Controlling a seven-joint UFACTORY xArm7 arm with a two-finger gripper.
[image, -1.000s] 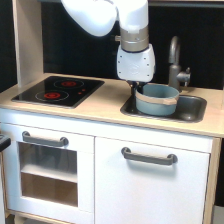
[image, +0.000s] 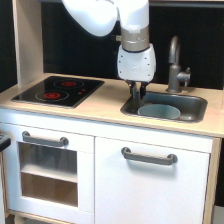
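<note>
A blue-green pot (image: 159, 111) sits low in the dark sink (image: 190, 109), with only its upper part showing above the near rim. My gripper (image: 139, 94) points down over the left part of the sink, just left of the pot. Its dark fingers are small against the basin, but they are apart, with a gap between them. Contact between them and the pot cannot be made out.
Right behind the sink rises a dark faucet (image: 177, 65). A black stovetop (image: 59, 90) with two red burner rings lies at the left. Bare wooden counter (image: 103, 105) separates stovetop and sink. White cabinet doors (image: 150, 188) are below.
The pot stood higher, its rim well above the sink; now it is down in the basin. The arm has stayed at nearly the same place, its fingers now showing more clearly.
</note>
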